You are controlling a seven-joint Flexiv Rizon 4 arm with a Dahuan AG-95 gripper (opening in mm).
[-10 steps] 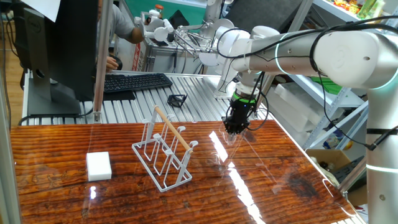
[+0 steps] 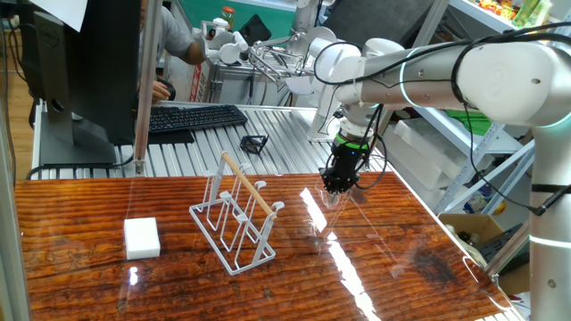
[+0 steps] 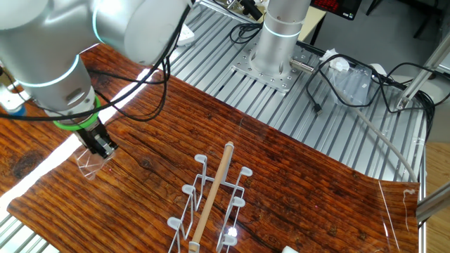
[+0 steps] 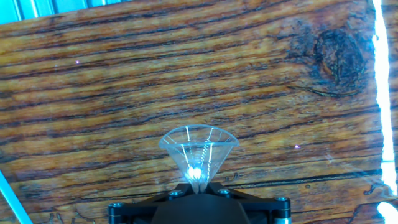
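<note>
A clear, funnel-shaped glass (image 4: pixel 199 149) flares away from my gripper in the wrist view, its narrow end pinched between the fingertips. The fingers are shut on it. In exterior view 2 the glass (image 3: pixel 91 166) hangs tilted below the gripper (image 3: pixel 105 149), over the wooden tabletop. Exterior view 1 shows the gripper (image 2: pixel 337 185) near the table's back edge, right of a white drying rack (image 2: pixel 234 264) with a wooden top bar. No glass sits on the rack's pegs. Whether the glass touches the table is hard to tell.
A white block (image 2: pixel 141 238) lies left of the rack. Behind the wooden top (image 2: pixel 80 201), on the slatted metal surface, are a keyboard (image 2: pixel 192 118) and a monitor. Loose cables trail along the arm. Between gripper and rack, the tabletop is clear.
The arm has shifted only very slightly over the last second. The rack and the white block have stayed put.
</note>
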